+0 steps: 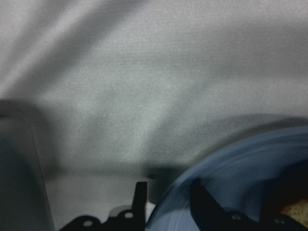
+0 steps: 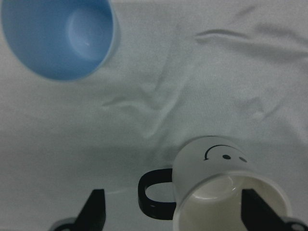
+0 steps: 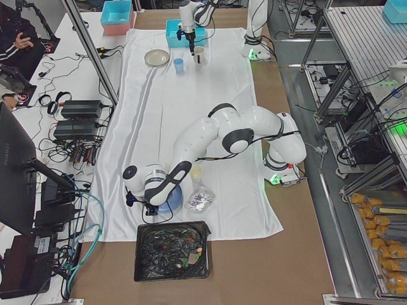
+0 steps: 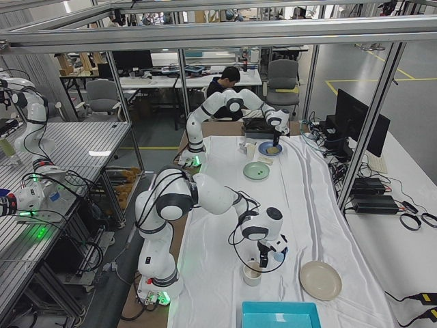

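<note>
My left gripper is low at a blue plate (image 1: 240, 163), its fingers either side of the rim; a brown, speckled item sits on the plate at the right edge of the left wrist view. Whether it grips the rim I cannot tell. My right gripper is open above a white mug (image 2: 202, 163) with a black handle and a drawn face; the mug lies between and below its fingers. A blue cup (image 2: 57, 38) stands apart from the mug, at the upper left of the right wrist view.
A dark lined tray (image 3: 172, 273) lies beside the blue plate. A foil-like packet (image 3: 201, 199), a green plate (image 4: 257, 171), a beige plate (image 4: 320, 280) and a turquoise bin (image 4: 280, 318) are on the table. The cloth's middle is mostly clear.
</note>
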